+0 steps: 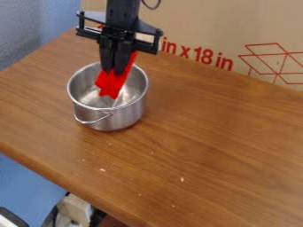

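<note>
My black gripper (119, 58) hangs over a steel pot (109, 118) with a wire handle, shut on a red block (112, 81). The block is tilted, its lower part inside the pot's opening; whether it touches the pot's floor I cannot tell. The fingertips are partly hidden by the dark gripper body and the block.
The wooden table (213, 151) is clear to the right and front of the pot. A cardboard box (236, 27) stands at the back, and a blue surface lies beyond the table's left edge.
</note>
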